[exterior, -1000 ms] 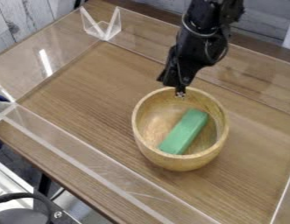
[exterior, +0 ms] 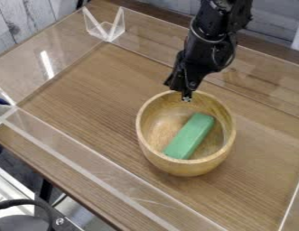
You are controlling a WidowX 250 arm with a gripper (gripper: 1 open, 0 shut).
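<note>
A wooden bowl [exterior: 155,125] sits on the table with a green rectangular block [exterior: 191,136] lying inside it. My black gripper [exterior: 181,88] reaches down from the top, its tip just above the back rim of the bowl. I cannot make out clearly what, if anything, is between its fingers.
The wooden table [exterior: 79,108] is mostly clear to the left and right. A clear V-shaped plastic piece [exterior: 106,25] stands at the back left. Clear strips cross the near left, and a dark cable loops at the bottom left corner.
The arm has shifted only slightly above the bowl. The bowl and green block look essentially where they were.
</note>
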